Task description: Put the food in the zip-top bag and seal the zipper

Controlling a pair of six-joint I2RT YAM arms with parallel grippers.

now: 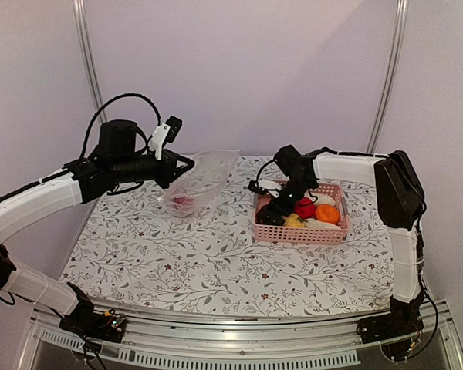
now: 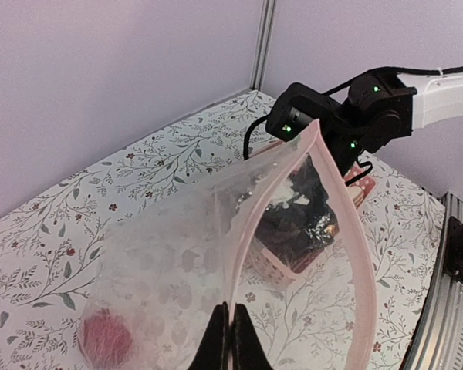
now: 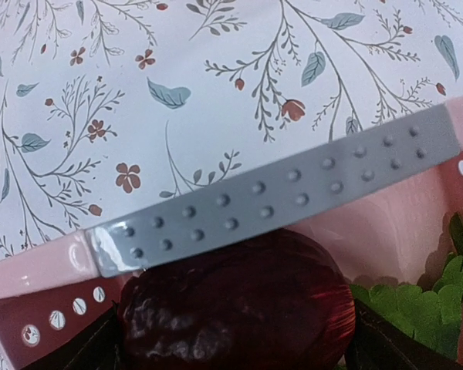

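Observation:
The clear zip top bag (image 2: 177, 247) hangs with its pink-edged mouth spread, and a pinkish-red item (image 2: 106, 339) rests at its bottom. My left gripper is shut on the bag's rim. Inside the pink basket (image 1: 299, 233), my right gripper (image 1: 272, 210) is down at the left end, around a dark red, glossy food item (image 3: 235, 304). In the right wrist view its fingers flank that item, part open at either side; whether they press on it cannot be told.
Also in the basket are an orange (image 1: 326, 213), a red item (image 1: 304, 207), a yellow item (image 1: 293, 221) and leafy greens (image 3: 413, 316). The basket's grey-handled rim (image 3: 270, 196) runs close beside the dark item. The front of the patterned table (image 1: 201, 270) is clear.

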